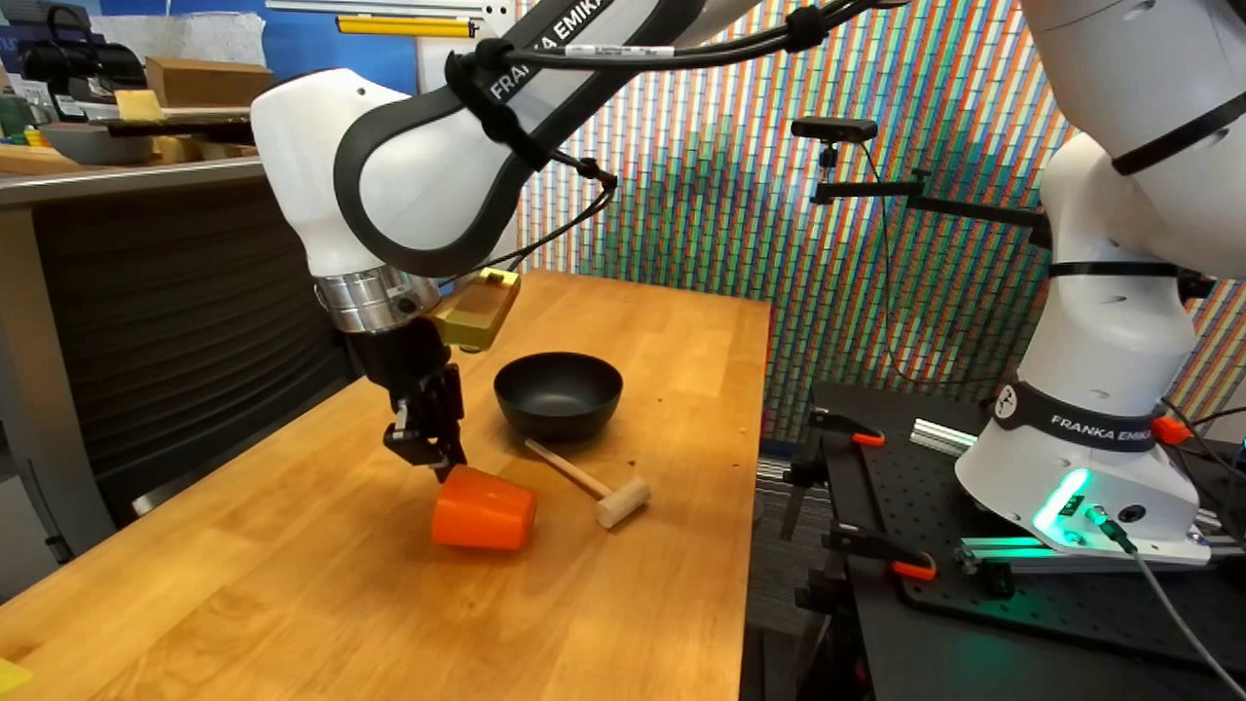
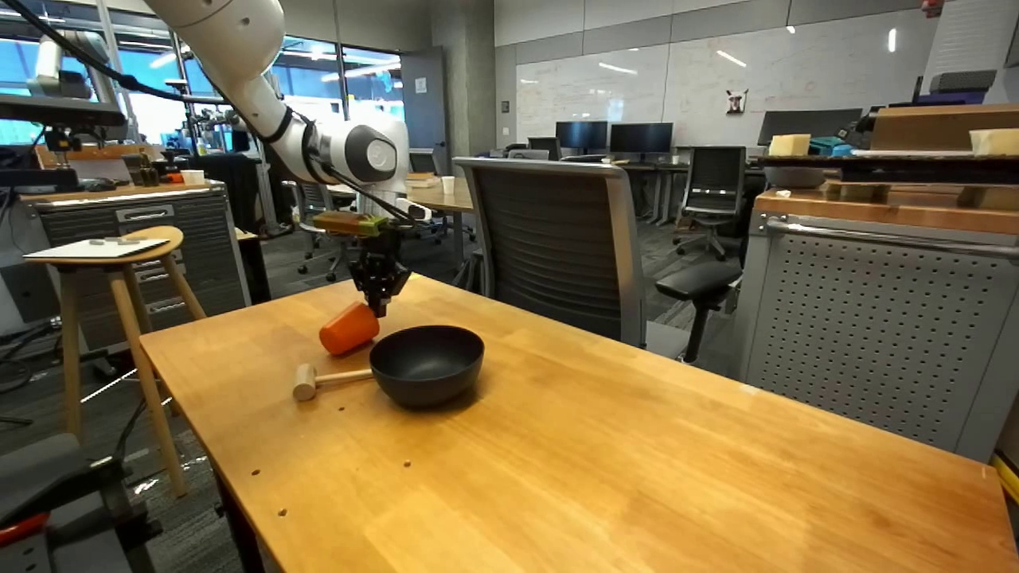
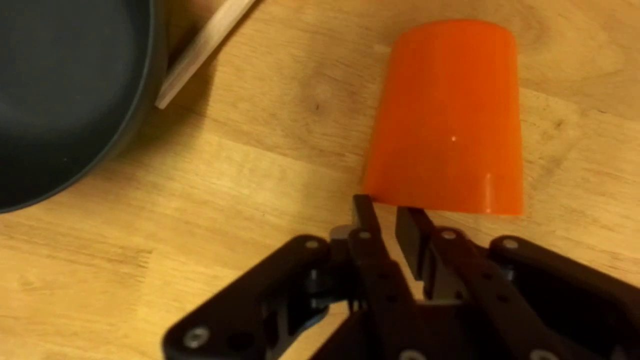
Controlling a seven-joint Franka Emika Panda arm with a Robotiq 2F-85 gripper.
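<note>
The orange cup [image 1: 485, 510] is tipped onto its side on the wooden table, its wide mouth toward my gripper [image 1: 441, 465]. In the wrist view, the rim of the cup [image 3: 450, 126] lies right at the fingertips [image 3: 412, 225], and a narrow strip of bare wood shows between them. My gripper is partly open, with no part of the cup visibly clamped. Whether a finger touches the rim, I cannot tell. In exterior view 2, the cup [image 2: 349, 329] leans out beside the gripper [image 2: 379, 307].
A black bowl [image 1: 558, 397] stands near the cup. The wooden mallet [image 1: 622, 502] lies between them, its handle reaching the bowl's side. An office chair [image 2: 564, 248] is close to the table's edge. Much of the table [image 2: 650, 449] is clear.
</note>
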